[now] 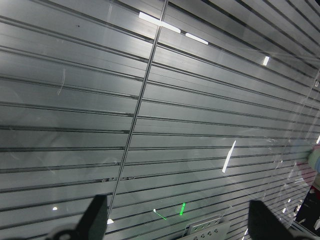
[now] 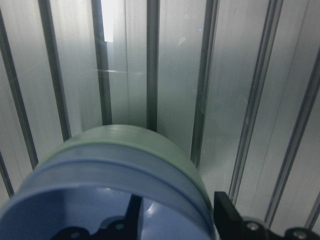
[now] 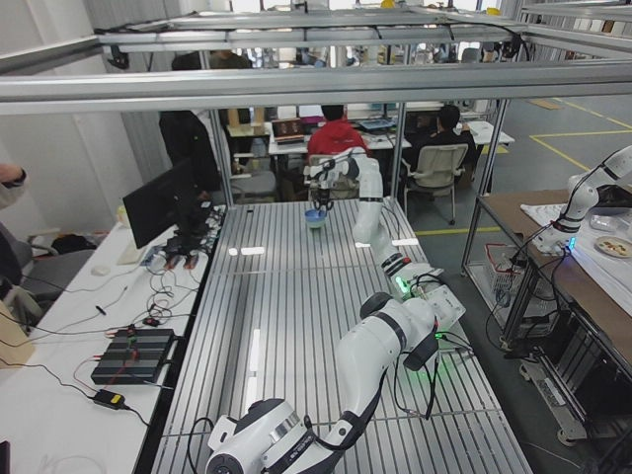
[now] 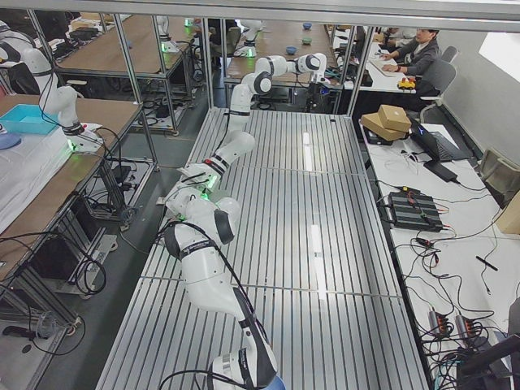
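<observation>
In the right wrist view, a stack of blue bowls (image 2: 100, 175) sits in a green bowl (image 2: 125, 135). My right gripper grips the stack's rim, one finger inside, one outside. In the camera left view the stack (image 3: 315, 215) is at the far end of the slatted metal table (image 3: 276, 316). In the left wrist view, my left gripper stands open over bare slats, its blurred fingers wide apart; it also shows at the far end of the camera right view (image 4: 313, 93).
Most of the table is bare. My arms are mounted along one long side. A side desk (image 3: 69, 425) holds a monitor, black boxes and cables. Metal frame bars (image 3: 316, 84) cross overhead.
</observation>
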